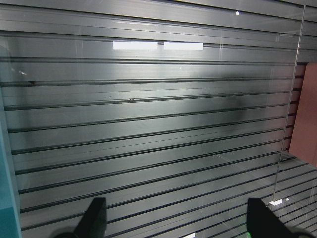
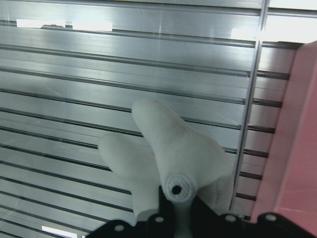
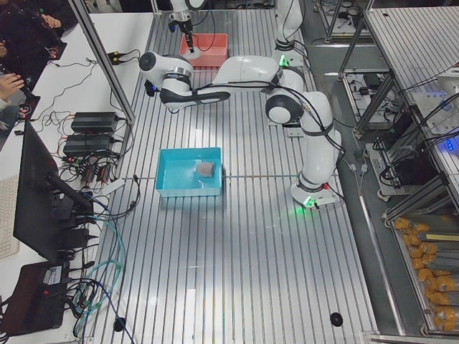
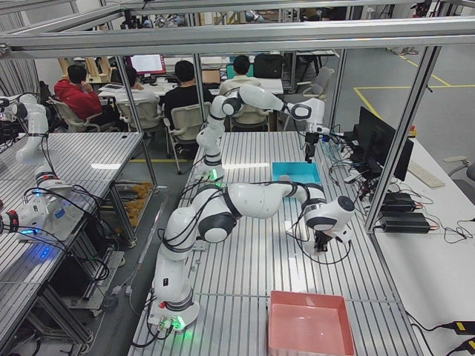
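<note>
A white soft plush item [image 2: 168, 139] with rounded lobes hangs in my right gripper [image 4: 320, 245], which is shut on it, beside the pink box [image 4: 310, 322]; in the camera left view this is at the far end. My left gripper stands open and empty above bare slatted table, between the blue box and the pink one; in the camera left view its arm largely hides it. A greyish lump [image 3: 205, 169] lies in the blue box [image 3: 171, 173].
The slatted table [image 3: 229, 258] is clear around the boxes. A monitor [image 3: 39, 201], black power units [image 3: 90, 125] and cables line one side; aluminium posts stand at the edges.
</note>
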